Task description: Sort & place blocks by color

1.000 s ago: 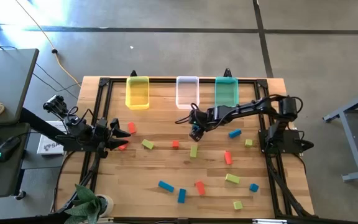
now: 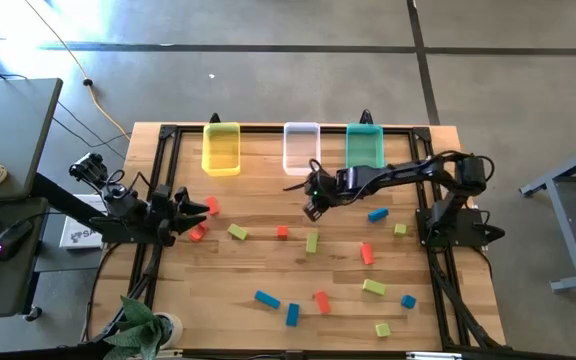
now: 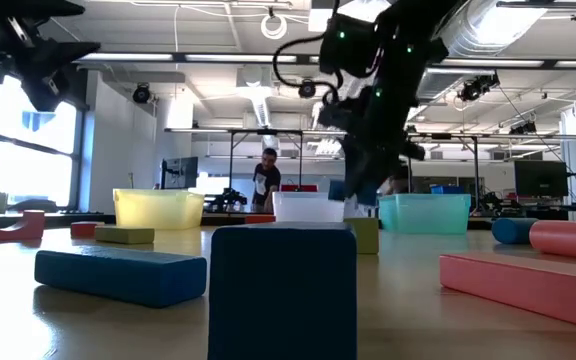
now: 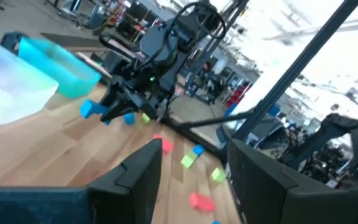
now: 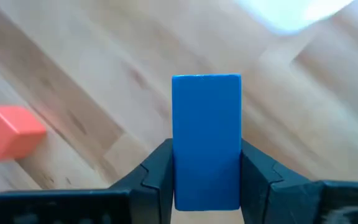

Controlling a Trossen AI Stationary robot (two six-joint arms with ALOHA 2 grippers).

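In the right wrist view a blue block (image 5: 207,143) is pinched lengthwise between the fingers of my right gripper, which is shut on it. The block is up off the wood; the left wrist view shows that held block (image 4: 92,108) above the tabletop. From overhead, my right gripper (image 2: 310,200) hovers just below the white bin (image 2: 302,169). A yellow bin (image 2: 221,169) and a teal bin (image 2: 365,162) flank it. My left gripper stands open at the left side, nothing between its fingers, near red blocks (image 2: 212,205).
Loose blocks lie about the table: blue (image 2: 267,299), green (image 2: 373,287), red (image 2: 366,253) and others. Black frame rails (image 2: 434,270) run along both sides. A potted plant (image 2: 146,330) stands at the front left corner. Blue and red blocks lie on the wood at the middle front.
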